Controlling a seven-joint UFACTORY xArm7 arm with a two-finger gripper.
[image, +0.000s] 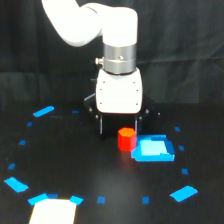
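My gripper (120, 126) stands open in the camera view, pointing down, its dark fingers spread apart. Just below and between those fingers is a red block (126, 140), upright on the black table. Its full outline shows, and I cannot tell how far the fingertips are from it in depth. Right beside the block, on its right, lies a shallow blue tray (168, 158) with a pale inside and nothing visible in it.
A cream square (53, 212) lies at the front left edge. Flat blue tape marks (184, 193) are scattered over the black table. The left and far right of the surface are free of standing objects.
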